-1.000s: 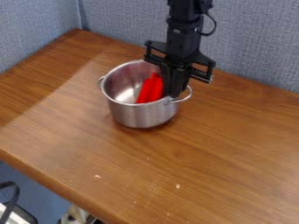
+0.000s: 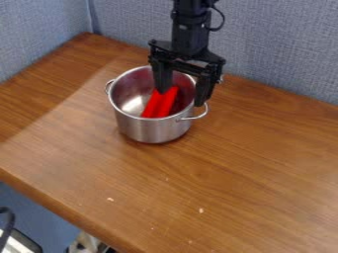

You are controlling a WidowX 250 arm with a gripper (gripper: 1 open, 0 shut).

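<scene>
A steel pot (image 2: 145, 126) with side handles stands on the wooden table (image 2: 199, 198), toward the back centre. Inside it lies an elongated red object (image 2: 162, 104). My black gripper (image 2: 180, 87) is over the right part of the pot with its fingers open, reaching down to about the rim beside the red object. Whether the fingertips touch anything is unclear.
A grey panel wall (image 2: 278, 59) runs behind the table. The table is clear to the left, right and front. A dark object (image 2: 11, 237) shows at the lower left corner.
The gripper has risen slightly and its fingers now show apart above the red object. The pot has shifted slightly left.
</scene>
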